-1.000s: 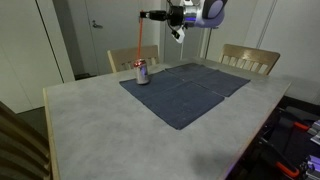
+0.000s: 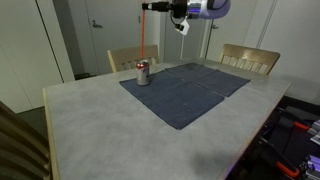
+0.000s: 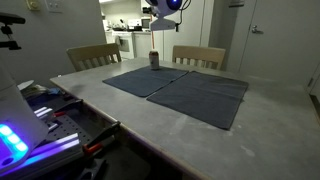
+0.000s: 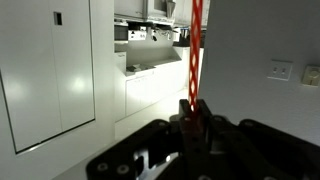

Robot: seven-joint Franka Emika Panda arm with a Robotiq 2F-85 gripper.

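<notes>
My gripper (image 2: 143, 8) is shut on a long red straw (image 2: 142, 35), which hangs upright beneath it. Straight under the straw a small can (image 2: 143, 73) stands on the dark cloth. In the exterior views the straw's lower end meets the top of the can (image 3: 154, 60); whether it sits in the opening or just above or behind it I cannot tell. The wrist view has the red straw (image 4: 196, 50) running up from between the dark fingers; the can is out of that view.
Dark cloth mats (image 2: 185, 100) lie flat across the table, with bare white tabletop (image 2: 90, 125) on the near left. Wooden chairs (image 2: 249, 59) stand around the table edge. Nothing else stands near the can.
My gripper and the straw have moved up and slightly right. The can has shifted a little to the right and its visible side looks different.
</notes>
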